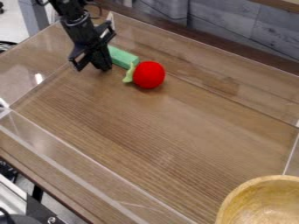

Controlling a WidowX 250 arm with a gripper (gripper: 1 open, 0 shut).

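Observation:
My black gripper [90, 58] is at the upper left of the wooden table, its fingertips down beside the left end of a green object [121, 56]; whether it touches that object I cannot tell. A red ball [149, 75] sits just right of it, with part of the green object showing along its left side. The gripper looks shut, with nothing clearly visible between its fingers.
A pale yellow bowl [260, 203] sits at the front right corner. The wooden table [163, 149] is otherwise clear through the middle and right. A grey wall [211, 31] runs along the back, and the table's edge crosses the lower left.

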